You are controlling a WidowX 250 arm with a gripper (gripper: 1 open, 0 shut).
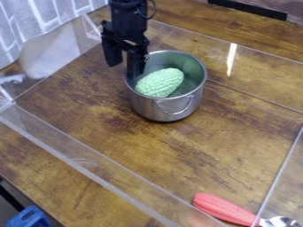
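The black gripper point(124, 55) comes down from the top at the left rim of a steel pot point(178, 105), with its lower part close to the rim; whether it is open or shut is hard to make out. Inside the pot lies a pale green, bumpy oval object point(159, 82).
A red-handled metal utensil point(228, 209) lies at the lower right, and a blue object point(28, 218) at the bottom left corner. Clear low walls border the wooden surface point(95, 142), whose middle and lower part are mostly bare.
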